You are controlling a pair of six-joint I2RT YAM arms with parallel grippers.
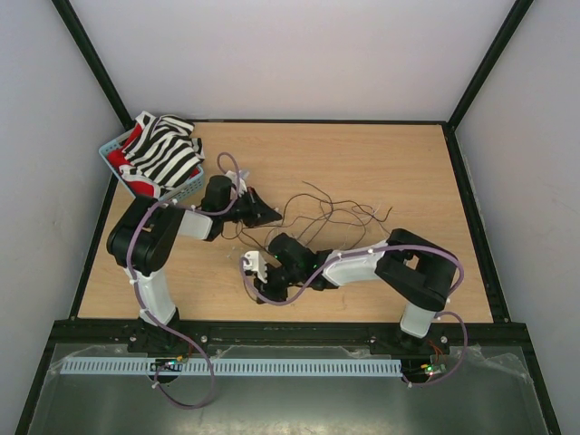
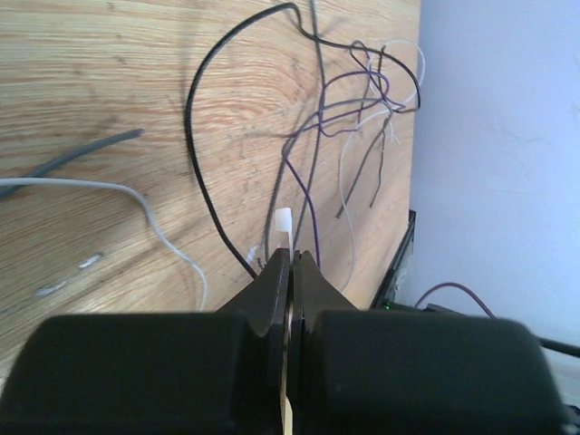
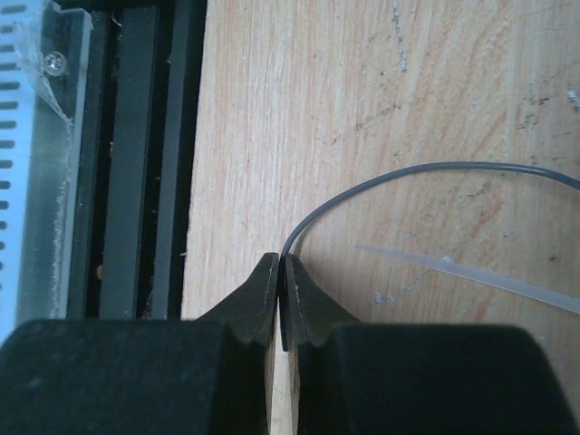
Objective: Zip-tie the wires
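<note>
A loose tangle of black, grey, white and purple wires (image 1: 335, 210) lies on the wooden table. My left gripper is shut above it at the left; a small white tip (image 2: 283, 220) shows just beyond its fingertips, and I cannot tell whether it is held. My right gripper is low near the front edge, shut on a dark grey wire (image 3: 435, 165), which curves away to the right. A thin translucent strip (image 3: 480, 275), perhaps a zip tie, lies beside that wire.
A blue basket (image 1: 186, 188) with striped and red cloth stands at the back left. The back and right of the tabletop (image 1: 381, 154) are otherwise clear. The front frame edge (image 3: 122, 181) runs close to my right gripper.
</note>
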